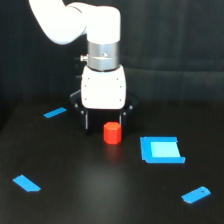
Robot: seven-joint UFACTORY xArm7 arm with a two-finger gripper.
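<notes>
On the dark table sits a small red block (pixel 112 133), near the middle of the view. Just behind and above it, my gripper (pixel 104 120) hangs from the white arm, its dark fingers spread apart and standing open. No object shows held between them, though the dark fingertips are hard to make out against the black background. Whether they touch the block cannot be told. To the right lies a pale square (pixel 164 149) framed in blue tape (pixel 146 150).
Strips of blue tape lie at the front left (pixel 26 184), at the front right (pixel 196 195) and at the back left (pixel 55 112). The front middle of the table is bare. A dark curtain (pixel 175 60) hangs behind.
</notes>
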